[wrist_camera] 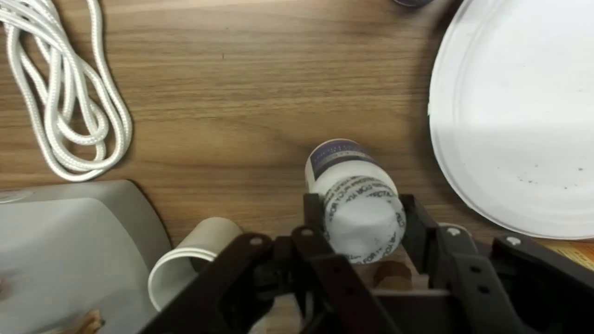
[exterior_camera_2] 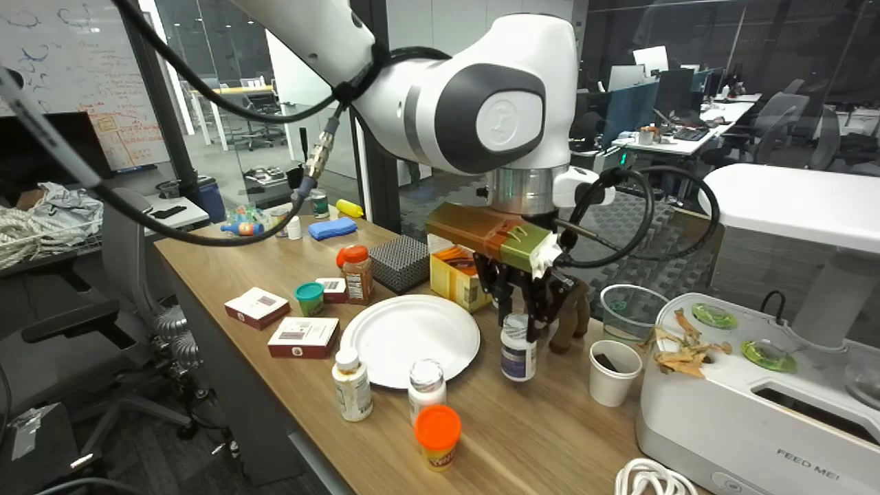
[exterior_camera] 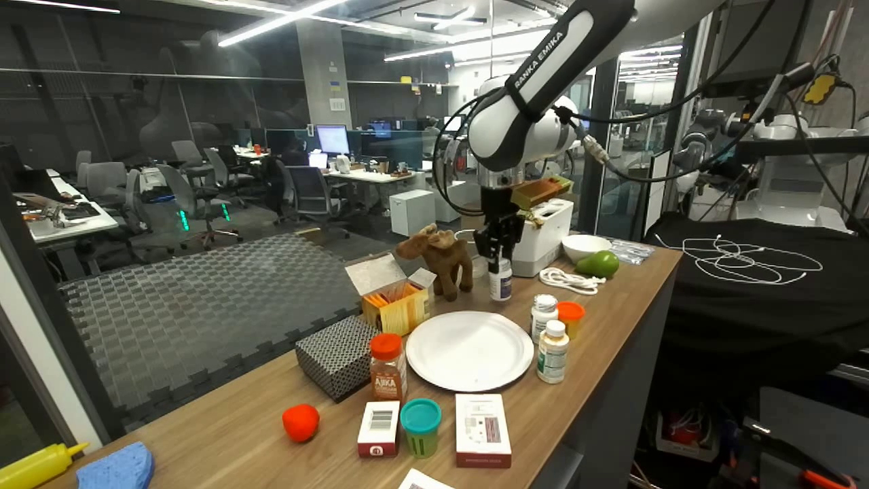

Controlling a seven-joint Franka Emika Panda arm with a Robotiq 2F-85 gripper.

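Observation:
A white bottle with a purple label [exterior_camera_2: 519, 355] is held upright at its top by my gripper, which is shut on it. In the wrist view the bottle's printed cap seal [wrist_camera: 364, 222] faces the camera, with a finger on either side. From exterior view 1, the same bottle [exterior_camera: 500, 286] hangs a little above the table between the plush animal and the plate. The white plate [exterior_camera: 470, 350] lies empty close by.
A paper cup [exterior_camera_2: 614, 372] and a white machine [exterior_camera_2: 742, 421] stand near the gripper. Two other white bottles [exterior_camera: 552, 352] and an orange-lidded tub [exterior_camera_2: 438, 436] stand near the table's front edge. A coiled white cord [wrist_camera: 67, 94] lies near the machine.

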